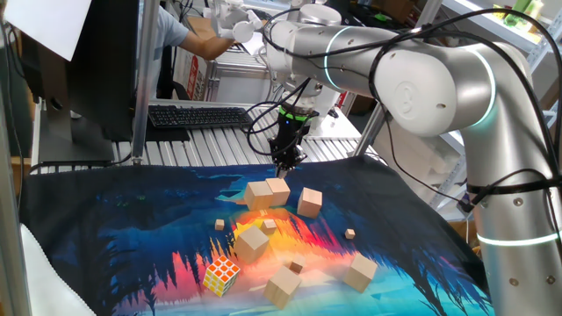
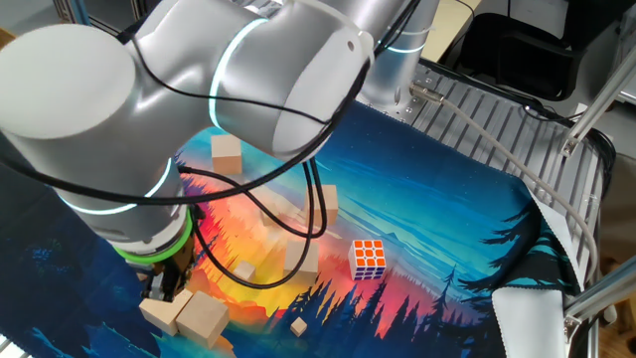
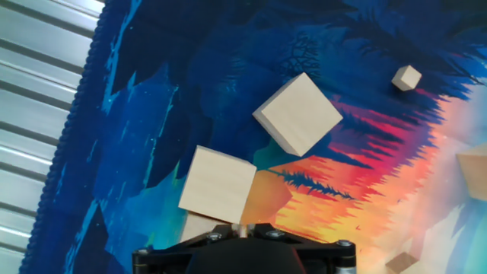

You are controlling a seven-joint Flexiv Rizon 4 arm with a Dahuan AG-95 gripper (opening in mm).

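My gripper (image 1: 281, 172) hangs at the far side of the cloth, just above and behind two large wooden cubes, a left one (image 1: 258, 195) and a right one (image 1: 278, 191), standing side by side. In the wrist view the gripper's fingertips (image 3: 237, 229) are together at the bottom, with nothing visible between them. One large cube (image 3: 218, 183) lies just ahead of them; its neighbour (image 3: 197, 226) is partly hidden by the gripper. A third large cube (image 3: 298, 114) stands apart. Whether the fingers touch a cube, I cannot tell.
A Rubik's cube (image 1: 221, 276) and more large wooden cubes, among them a middle one (image 1: 252, 244) and a near one (image 1: 283, 285), are spread over the patterned cloth. Several small cubes lie between them. Cables (image 2: 308, 214) loop beside the arm. The cloth's left side is clear.
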